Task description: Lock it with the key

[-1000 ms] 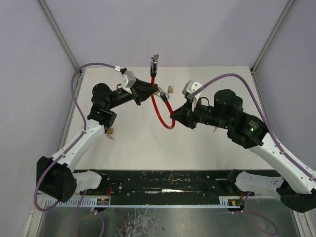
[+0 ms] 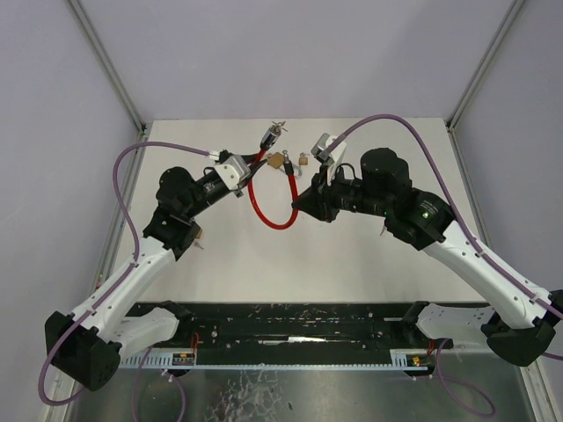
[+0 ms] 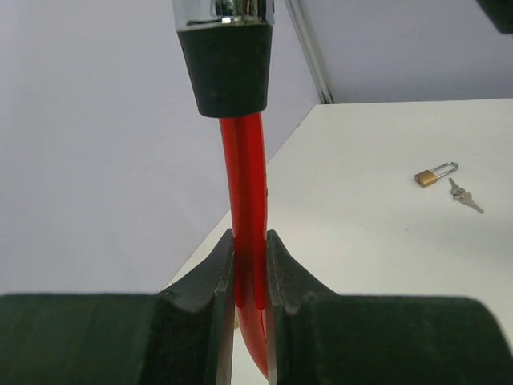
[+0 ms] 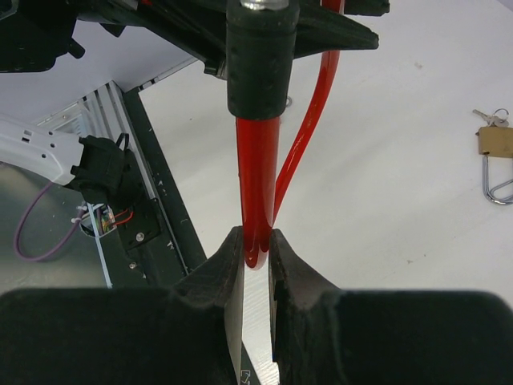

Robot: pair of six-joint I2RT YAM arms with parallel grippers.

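Note:
A red cable lock (image 2: pixel 274 221) hangs in a U between my grippers. My left gripper (image 2: pixel 253 163) is shut on it below the upper metal lock end (image 2: pixel 271 136), which has keys at its tip. In the left wrist view the red tube (image 3: pixel 244 176) passes between the fingertips. My right gripper (image 2: pixel 299 203) is on the other limb; in the right wrist view its fingertips (image 4: pixel 258 241) close around the red tube (image 4: pixel 257 184), below a black-and-chrome end (image 4: pixel 260 72).
A brass padlock (image 4: pixel 495 141) with keys (image 4: pixel 493 118) lies on the white table. Another padlock (image 3: pixel 426 177) and keys (image 3: pixel 467 198) lie elsewhere on it. The table's front is clear.
My left gripper has come down and leftward in the top view, tilting the upper lock end. My right gripper has moved slightly up and left.

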